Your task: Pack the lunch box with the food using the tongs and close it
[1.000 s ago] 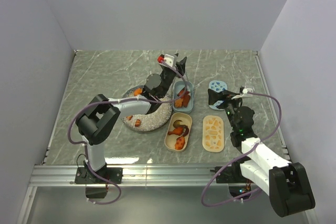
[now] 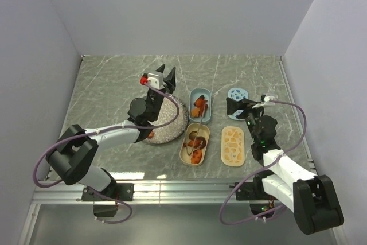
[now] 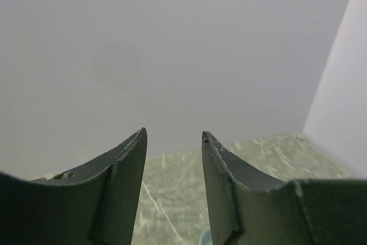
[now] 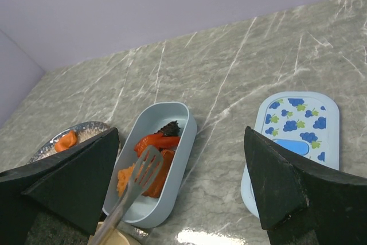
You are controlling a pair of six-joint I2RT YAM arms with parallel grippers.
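A blue lunch box holding food stands mid-table; a cream box with food sits below it, a fork lying across. My left gripper is raised over the back of the round plate, its fingers apart with nothing between them. My right gripper is open above the blue patterned lid; in the right wrist view that lid lies right of the blue box.
A cream lid lies right of the cream box. Grey walls border the table. The back strip and left part of the table are clear.
My left arm has drawn back leftward from above the blue box. The fork now lies across both boxes, lower than a moment ago. My right arm is nearly unchanged.
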